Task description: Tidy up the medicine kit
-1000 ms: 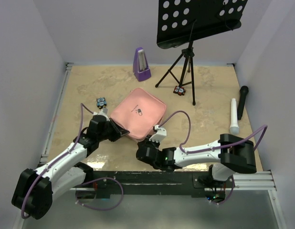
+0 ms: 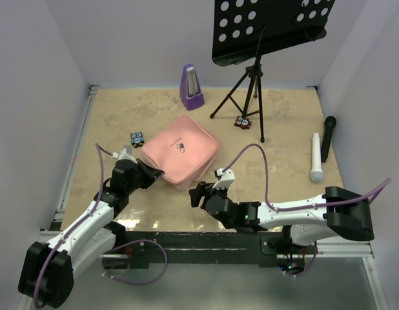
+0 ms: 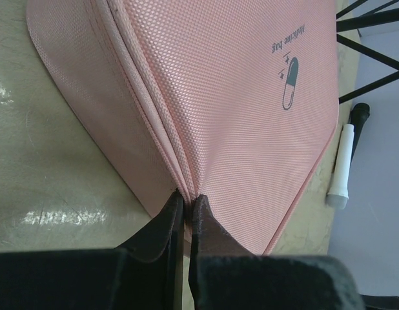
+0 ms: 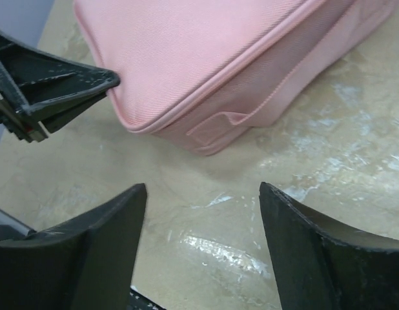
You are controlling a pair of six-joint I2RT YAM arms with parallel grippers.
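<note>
A pink medicine bag [image 2: 181,143] with a capsule print lies shut on the tabletop, its lid facing up. At its left front corner my left gripper [image 2: 162,173] is shut on the edge of the bag; the left wrist view shows the pink fabric [image 3: 186,174] pinched between the fingertips. My right gripper stands part open in front of the bag, to the right, with bare table between its fingers and no contact with the bag. A fabric tab [image 4: 228,119] hangs along the bag's front side. What is inside the bag is hidden.
A purple metronome [image 2: 191,90] and a black music stand [image 2: 257,74] stand behind the bag. Small cartoon-faced items [image 2: 137,139] lie nearby. A white microphone [image 2: 316,158] and a black one [image 2: 328,139] lie at the right. The right middle of the table is free.
The bag and my left gripper have shifted slightly left together. My right gripper has drawn away from the bag's front right, and its fingers have parted.
</note>
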